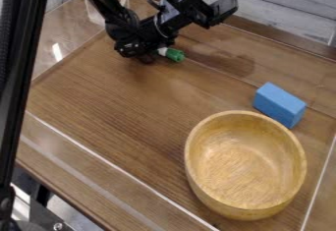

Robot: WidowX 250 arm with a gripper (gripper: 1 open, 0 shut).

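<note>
The black robot arm reaches in from the top, with its gripper (141,48) low over the wooden table at the upper middle. A small green object (171,54) lies at the gripper's fingers, partly hidden by them. Whether the fingers are closed on it cannot be told.
A round yellow bowl (246,164) stands at the lower right. A blue block (280,105) lies above it near the right side. The middle and left of the wooden table (105,117) are clear, bordered by light rims.
</note>
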